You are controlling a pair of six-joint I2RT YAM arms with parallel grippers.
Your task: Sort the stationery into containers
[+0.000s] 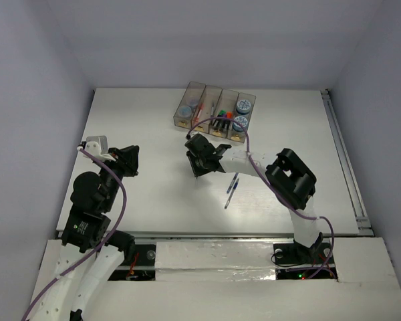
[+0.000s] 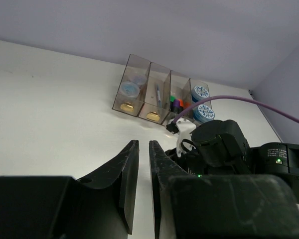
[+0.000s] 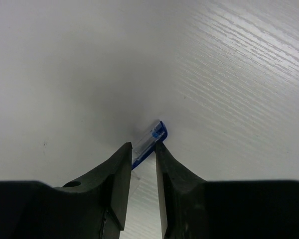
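Note:
In the right wrist view, a blue-capped pen (image 3: 149, 142) slants across the gap of my right gripper. The fingers (image 3: 120, 184) are partly open, and whether they touch the pen is unclear. The top view has that gripper (image 1: 199, 175) low over the middle of the table. To its right lie two blue-and-white pens, the upper pen (image 1: 232, 184) and the lower pen (image 1: 230, 195). My left gripper (image 1: 135, 173) is held at the left side, shut and empty; its fingers (image 2: 131, 164) are bare in its own wrist view.
At the back stands a row of clear bins (image 1: 182, 121). They hold round tubs (image 1: 240, 124), markers (image 1: 220, 122), a red pen (image 1: 199, 110) and a grey pen (image 2: 158, 94). The left half of the table is bare.

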